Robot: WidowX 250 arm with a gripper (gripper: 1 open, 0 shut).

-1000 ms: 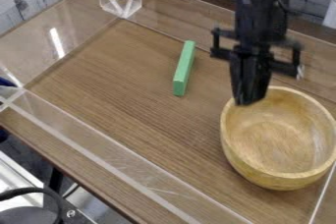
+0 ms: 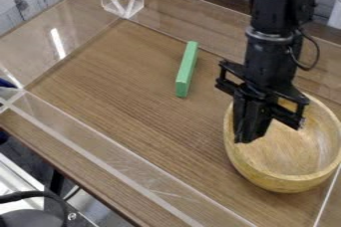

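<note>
My gripper (image 2: 249,123) is a black arm reaching down from the upper right, its tip over the left rim of a round tan bowl (image 2: 285,176) at the lower right. It looks shut, with nothing visible between its fingers; the bowl's inside is partly hidden behind it. A green bar (image 2: 186,69) lies on the wooden table (image 2: 107,112), left of the arm.
A clear plastic piece (image 2: 120,0) sits at the top left. The left and middle of the table are mostly clear. Dark cables lie at the bottom left corner, and transparent strips run along the lower left edge.
The arm has come down and toward the camera from behind the bowl to over its left rim. The bowl and green bar look about where they were.
</note>
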